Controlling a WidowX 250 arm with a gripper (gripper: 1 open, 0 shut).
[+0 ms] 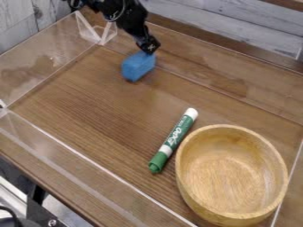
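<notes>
My gripper (147, 45) is at the top of the view, dark, with its fingers open just above and behind a blue block (137, 66). The block lies on the wooden table (83, 115) near the back. A green and white Expo marker (174, 139) lies diagonally toward the front, and a round light-brown wooden bowl (231, 173) sits at the front right, right of the marker.
Clear walls edge the table at the left (30, 66). The middle and left of the table are bare, as is the back right.
</notes>
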